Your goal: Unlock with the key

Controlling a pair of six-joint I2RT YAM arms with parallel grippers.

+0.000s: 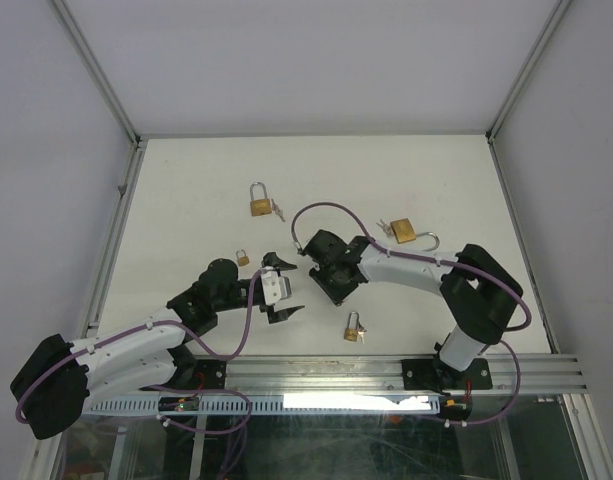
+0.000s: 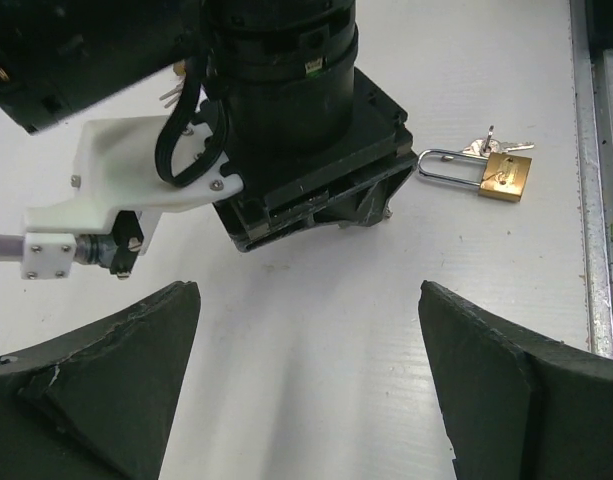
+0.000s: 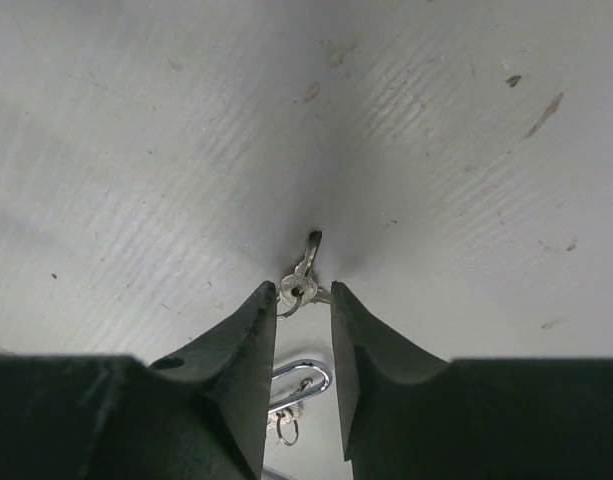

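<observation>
A small key bunch (image 3: 297, 290) lies on the white table just between the fingertips of my right gripper, which is open and low over it. A padlock's shackle (image 3: 306, 372) shows beyond it. In the top view my right gripper (image 1: 326, 282) hangs over the table's middle, while my left gripper (image 1: 286, 290) stands open to its left, nothing between its fingers. A brass padlock (image 2: 504, 176) with keys (image 2: 496, 146) lies near the front edge.
Other padlocks with keys lie at the back left (image 1: 260, 207) and at the right (image 1: 403, 231), and a small padlock (image 1: 242, 258) at the left. The table's back area is mostly clear.
</observation>
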